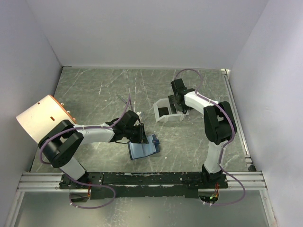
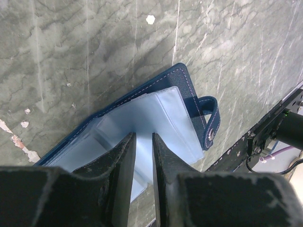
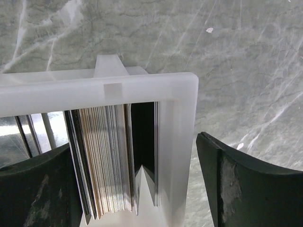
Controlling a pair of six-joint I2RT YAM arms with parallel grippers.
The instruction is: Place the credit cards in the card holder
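A blue card holder [image 2: 182,78] with clear pale sleeves [image 2: 156,106] lies open on the table, its snap strap to the right. Over those sleeves is my left gripper, its fingers parted by a narrow gap; whether sleeve film lies between them is unclear. At the white box's end, a row of credit cards [image 3: 106,156] stands on edge. My right gripper is open, with one finger inside the box left of the cards and the other outside the end wall. Cards and wall lie between these fingers, with space beside the outer one.
The white box [image 1: 163,102] has a dark compartment on its left. A tan panel [image 1: 45,118] stands at the table's left edge. Bare marbled tabletop [image 1: 184,151] lies between the box and the front rail.
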